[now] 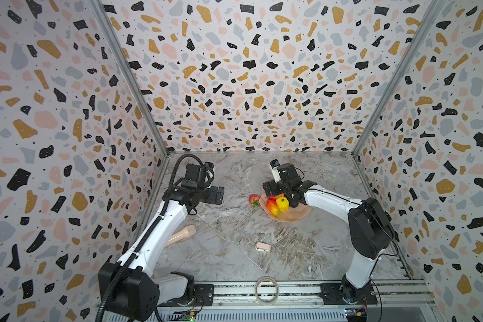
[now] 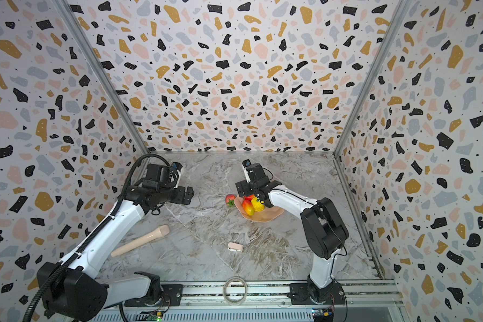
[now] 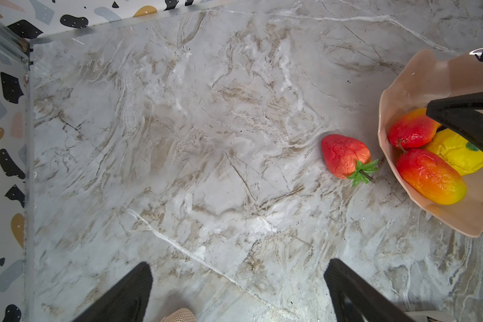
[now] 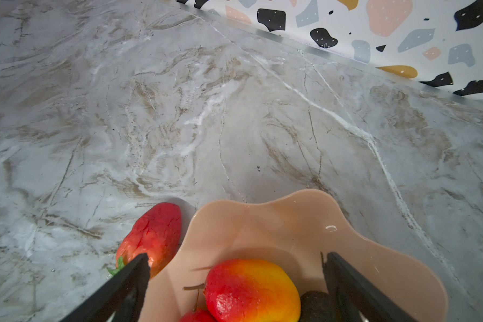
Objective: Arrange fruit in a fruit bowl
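Note:
A peach-coloured bowl holds mangoes, a red-orange fruit and a yellow fruit; a dark round fruit [image 4: 316, 306] shows in the right wrist view. A strawberry [image 3: 343, 155] lies on the table just left of the bowl, outside it. My right gripper is open over the bowl, its fingers blurred at the lower edge, nothing held. My left gripper stands open above the table left of the strawberry, with nothing between its fingers.
A long beige tube [image 2: 139, 241] lies at the front left and a small pink-white object [image 2: 235, 247] at the front centre. The back of the marble table is clear, bounded by patterned walls.

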